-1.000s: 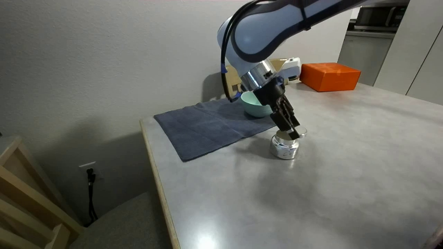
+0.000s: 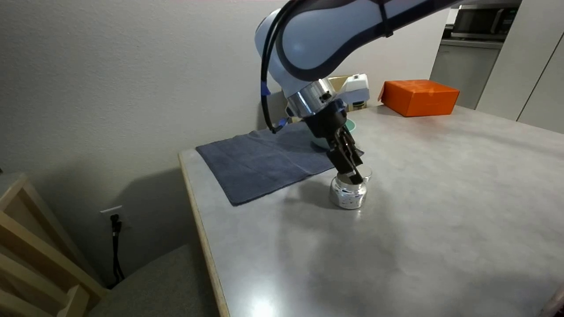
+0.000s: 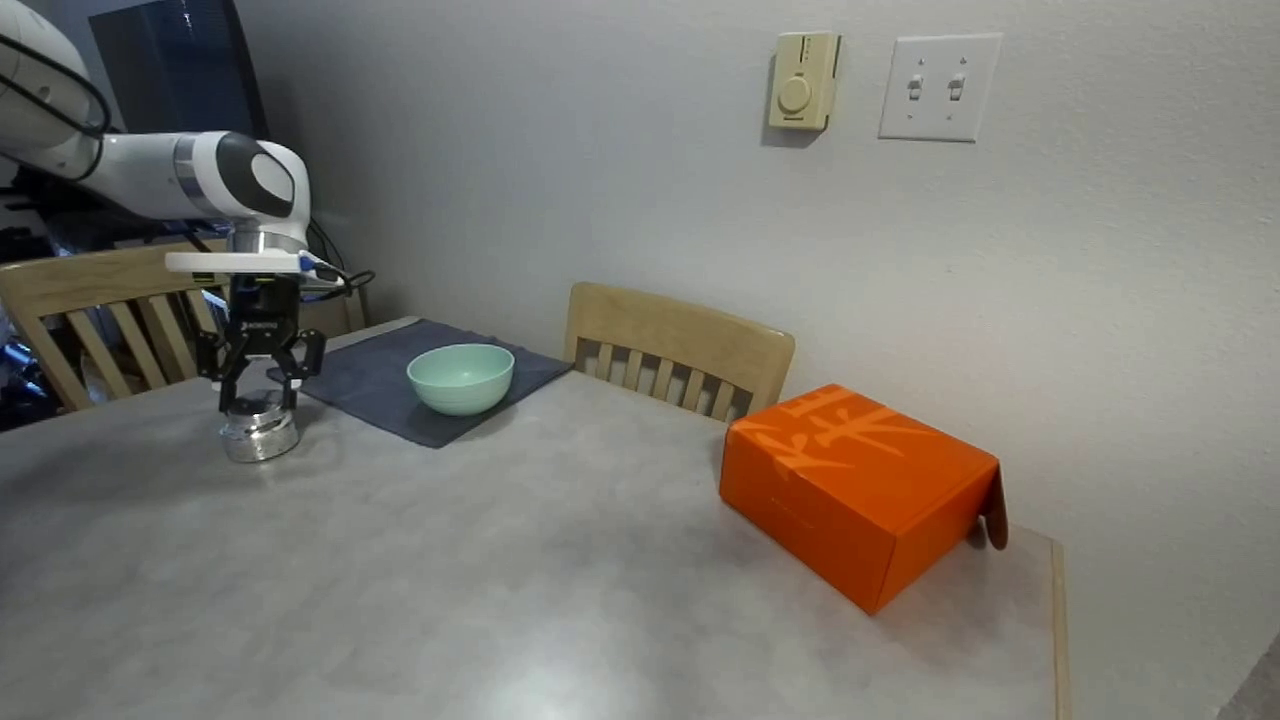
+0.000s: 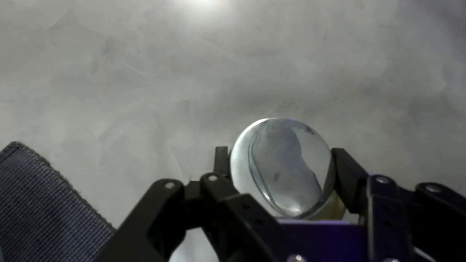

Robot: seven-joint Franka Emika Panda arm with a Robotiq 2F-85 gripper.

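Observation:
A small shiny silver canister [image 2: 348,196] stands upright at the tabletop near the dark cloth's right corner. My gripper [image 2: 353,177] reaches down to it from above, tilted, and is shut on its separate lid, held over the open canister. From the second exterior view, a finger shows on either side of the lid. Between the two black fingertips in the wrist view lies the round mirrored top of the lid. The canister's base touches the table.
Behind the gripper, a mint-green bowl [image 3: 462,378] sits on the dark blue cloth [image 2: 264,161]. An orange box [image 3: 858,492] stands well away at the table's other end. Bare grey tabletop [image 2: 449,211] spreads in front and to the right. The wall runs behind.
In exterior view 1, my arm and the lid between its fingers, with the canister below, have shifted left and a little nearer the camera. The bowl is now largely hidden behind the gripper.

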